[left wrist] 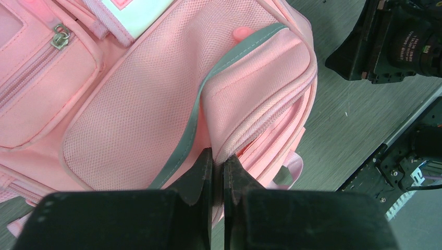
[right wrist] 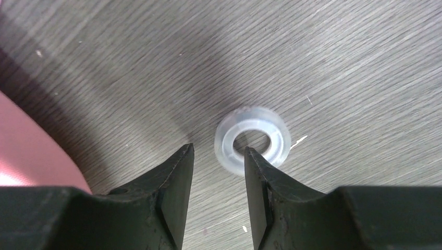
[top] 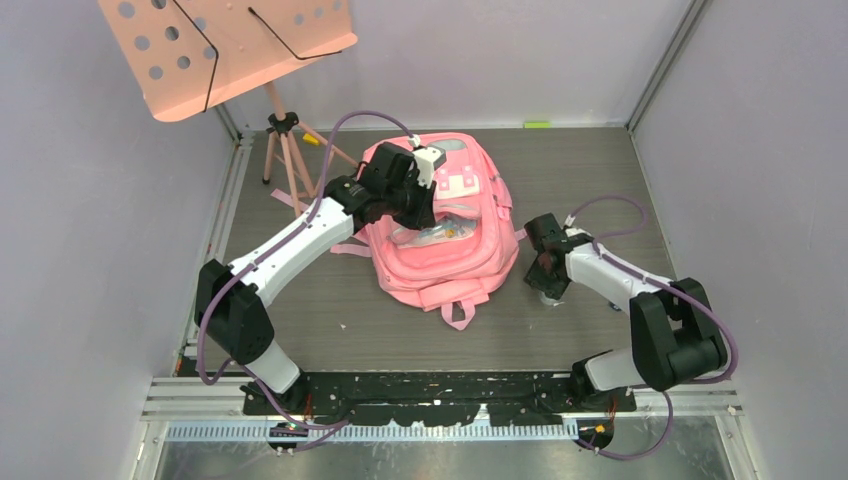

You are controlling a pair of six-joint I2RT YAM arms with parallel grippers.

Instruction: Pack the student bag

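Note:
The pink backpack [top: 475,250] lies on the dark floor, its front pocket gaping with a clear, patterned item [top: 450,230] inside. At the pocket, my left gripper is shut on the pink fabric edge [left wrist: 224,146]. A small translucent roll of tape [right wrist: 280,130] lies on the floor right of the bag. My right gripper is over the near side of that roll, part open with nothing between its fingers. Its right fingertip [right wrist: 250,156] overlaps the ring's lower edge in the wrist view; whether it touches cannot be told. From above, the right hand partly covers the roll.
A pink perforated stand [top: 240,45] on a tripod stands at the back left. A small dark object [top: 614,307] lies beside the right forearm. Bare floor [top: 590,160] stretches behind the right arm, and the front floor is clear.

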